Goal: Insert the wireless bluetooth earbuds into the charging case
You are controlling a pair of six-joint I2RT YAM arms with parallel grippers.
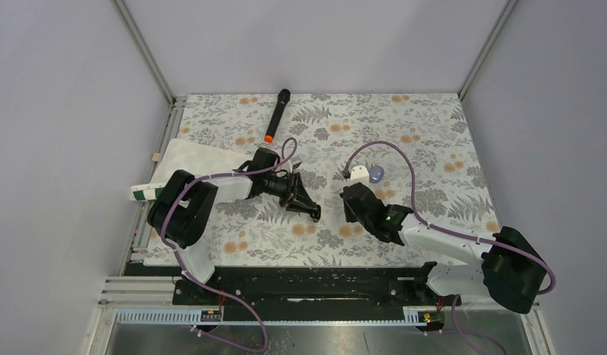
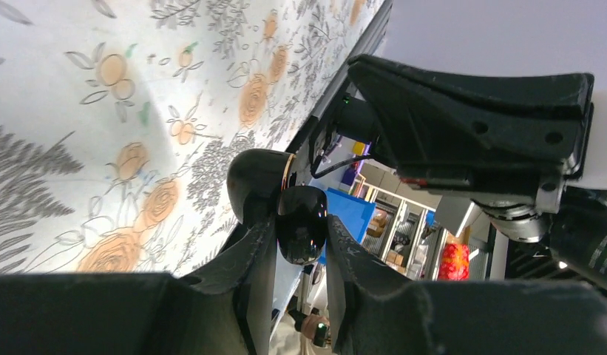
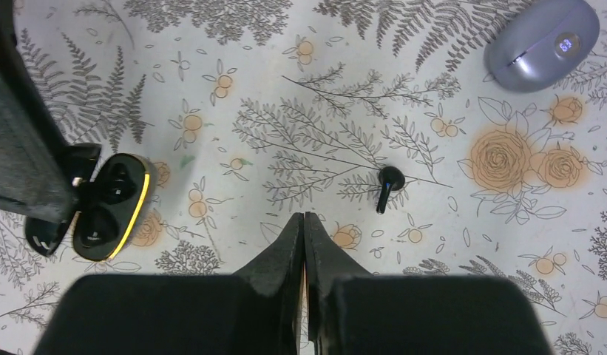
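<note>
My left gripper is shut on a glossy black open charging case [image 2: 256,185], which it holds above the table. In the right wrist view the case [image 3: 112,207] hangs at the left, its two dark wells facing up. A single black earbud [image 3: 389,185] lies on the patterned table to the case's right. My right gripper is shut above the table, with no object visible between its fingertips.
A grey-purple mouse-shaped object [image 3: 533,44] lies to the right. A black microphone [image 1: 278,115] lies at the back, and a white board [image 1: 178,159] at the left. The patterned table is otherwise clear.
</note>
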